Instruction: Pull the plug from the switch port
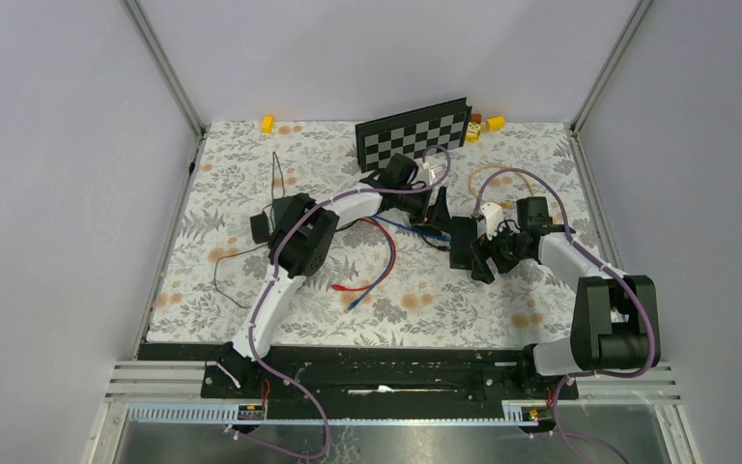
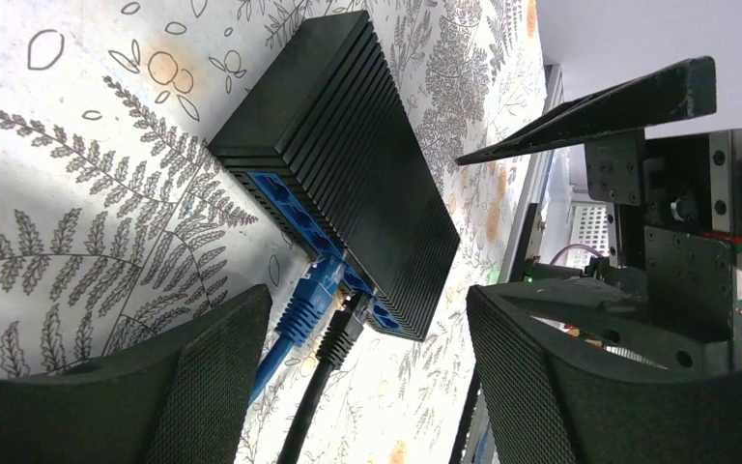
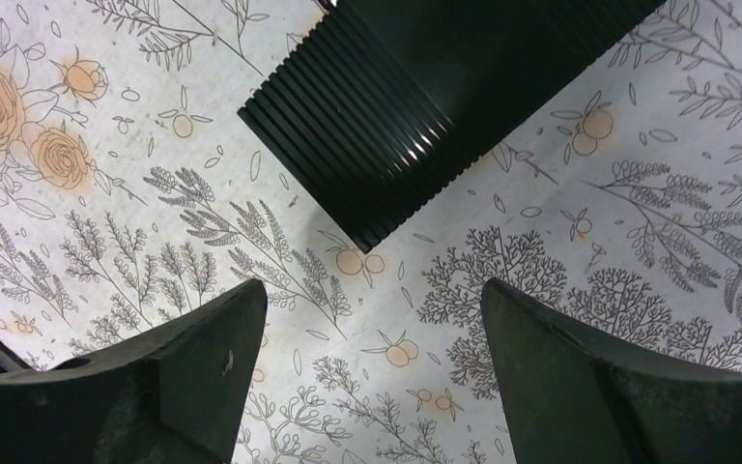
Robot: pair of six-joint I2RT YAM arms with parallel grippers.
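The black switch [image 1: 461,242] lies flat on the patterned mat, its blue ports facing left. A blue plug [image 2: 311,300] and a black plug [image 2: 344,329] sit in its ports, cables running off toward the left. My left gripper hangs open just over the two plugs, its fingers either side of them, nothing held. My right gripper is open above bare mat beside the switch's ribbed end [image 3: 377,155], with nothing between its fingers; the plugs are hidden in the right wrist view.
A checkerboard panel [image 1: 413,134] stands at the back with small yellow blocks [image 1: 496,124] near it. A yellow cable [image 1: 496,165] lies at the back right. Red and blue cables [image 1: 367,286] and black adapters [image 1: 260,228] lie to the left. The front middle is fairly clear.
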